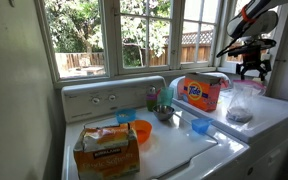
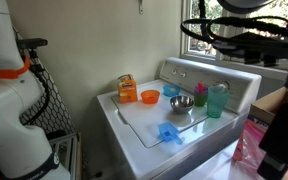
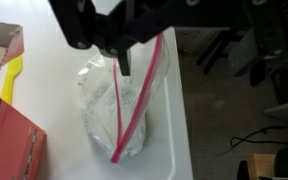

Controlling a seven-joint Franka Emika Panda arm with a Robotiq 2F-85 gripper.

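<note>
A clear zip bag [image 1: 246, 90] with a pink seal stands on the white machine top at the right, something pale in its lower part [image 1: 239, 115]. In the wrist view the bag [image 3: 134, 115] lies below the fingers, its pink strip running diagonally. My gripper [image 1: 250, 70] is just above the bag's top; the wrist view shows the gripper open, its dark fingers at the upper edge. Whether the fingers touch the plastic I cannot tell. Dark arm parts fill much of exterior view 2 and cover most of the bag there.
An orange Tide box [image 1: 200, 90] stands left of the bag, near the window. Further left are a metal bowl [image 1: 164, 112], an orange bowl [image 1: 141, 130], blue containers [image 1: 200, 126] and a Kirkland box [image 1: 106, 151]. The white top's front middle is mostly clear.
</note>
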